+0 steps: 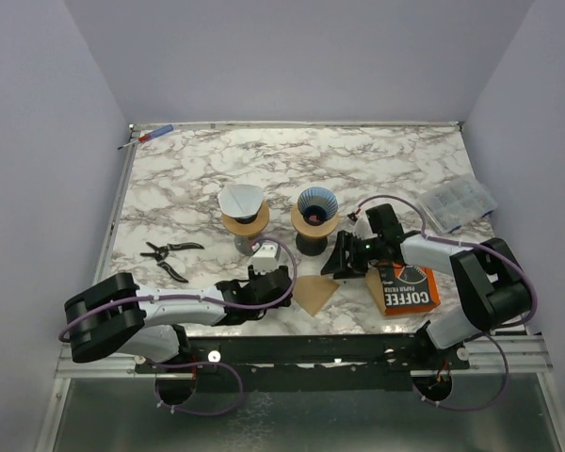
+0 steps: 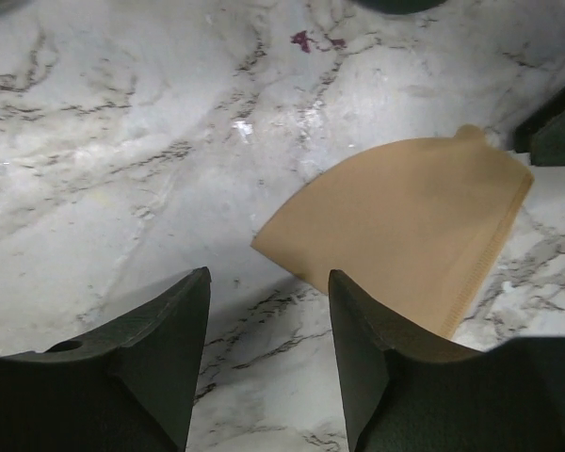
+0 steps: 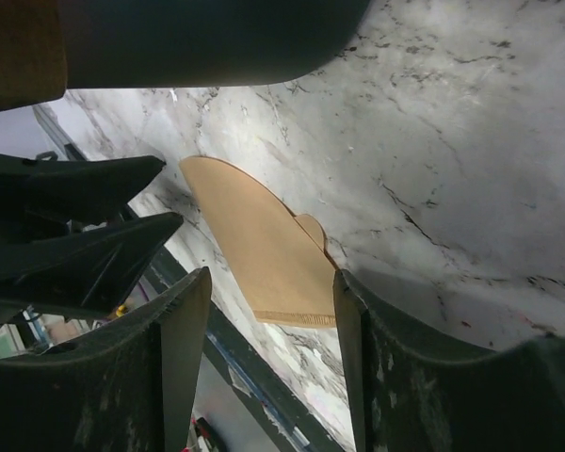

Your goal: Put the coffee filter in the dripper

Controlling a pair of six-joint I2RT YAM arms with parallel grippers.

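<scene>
A tan folded paper filter [image 1: 313,294] lies flat on the marble between my grippers; it fills much of the left wrist view [image 2: 405,217] and the right wrist view [image 3: 259,245]. My left gripper is partly open just left of it, nothing between its fingers. My right gripper is open over the filter's right side, one finger close by its edge. Two drippers on stands stand behind: one with a white cone [image 1: 241,202], one with a blue ribbed cone [image 1: 317,202].
An orange coffee filter box [image 1: 407,294] with more tan paper lies at right, partly under my right arm. A clear case [image 1: 457,202] is at back right, pliers [image 1: 169,254] at left. The back of the table is mostly clear.
</scene>
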